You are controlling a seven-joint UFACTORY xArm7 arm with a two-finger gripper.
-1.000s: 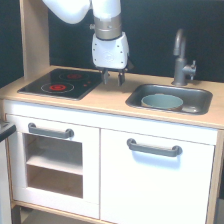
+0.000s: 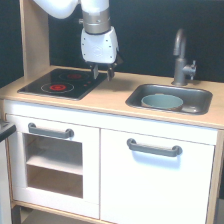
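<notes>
My gripper (image 2: pixel 103 72) points down above the back of the wooden counter (image 2: pixel 108 97), just beyond the right end of the black stovetop (image 2: pixel 50 87). Its two small dark fingers look spread apart, and I see nothing between them. Inside the sink (image 2: pixel 200 104), on the right, sits a teal bowl or pan (image 2: pixel 162 102), well away from my gripper.
A grey faucet (image 2: pixel 180 62) rises behind the sink. Below the counter are a windowed oven door (image 2: pixel 88 170) and a white cabinet door (image 2: pixel 150 190), both with dark handles. Counter space between stovetop and sink is bare.
My gripper has shifted left and slightly up, from nearer the sink towards the stovetop. The teal bowl, the faucet and the doors look unchanged.
</notes>
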